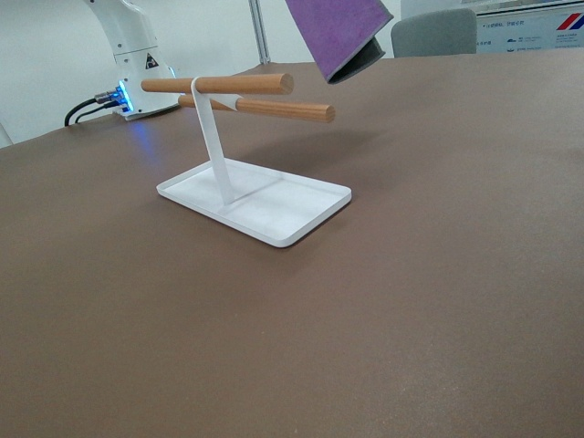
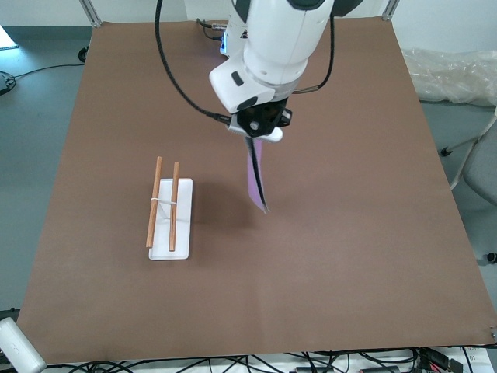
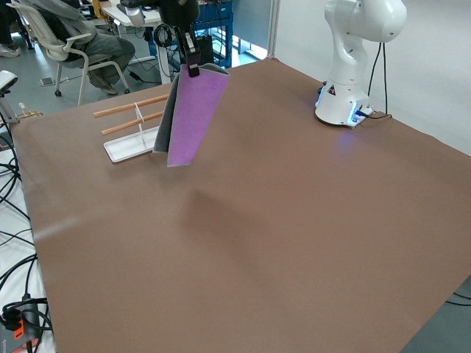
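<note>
A white rack with two wooden bars [image 2: 175, 207] stands on the brown table [image 2: 311, 256], left of centre in the left view; its white base [image 1: 292, 210] and bars show in the top view. My gripper [image 3: 193, 68] is shut on a cloth [image 3: 195, 118], purple on one side and dark grey on the other, which hangs down. In the left view the cloth is to the right of and beyond the rack; in the top view its lower end is above the bar level, at the upper middle.
My white arm base [image 3: 339, 99] stands at the table's back edge. The rest of the tabletop is clear. Cables lie beyond the near edge in the left view.
</note>
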